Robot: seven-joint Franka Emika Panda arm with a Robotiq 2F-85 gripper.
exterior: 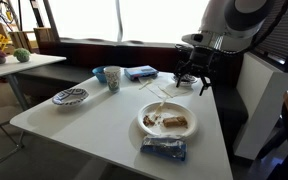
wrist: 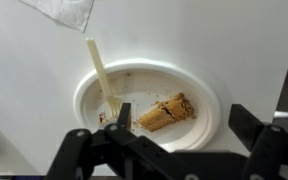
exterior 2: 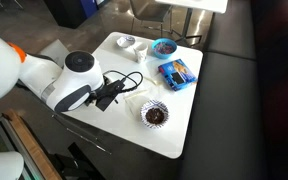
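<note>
My gripper hangs open above the table, its fingers apart with nothing between them. Below it in the wrist view lies a white plate (wrist: 216, 120) holding a piece of brown snack bar (wrist: 167, 112) and some crumbs. A pale fork (wrist: 102, 70) rests across the plate's rim, its tines inside. From exterior view 1, the gripper (exterior: 192, 86) appears higher than the plate (exterior: 146, 128) and towards its far side. A second brown piece (exterior: 149, 119) shows near the plate's left side there.
A blue wrapped packet (exterior: 164, 148) lies at the near table edge. A patterned bowl (exterior: 70, 97), a cup (exterior: 113, 79), a blue bowl (exterior 2: 165, 47) and a blue package (exterior 2: 177, 73) stand elsewhere. Another bowl (exterior 2: 154, 114) holds dark contents. The table's left front (exterior: 79, 125) is clear.
</note>
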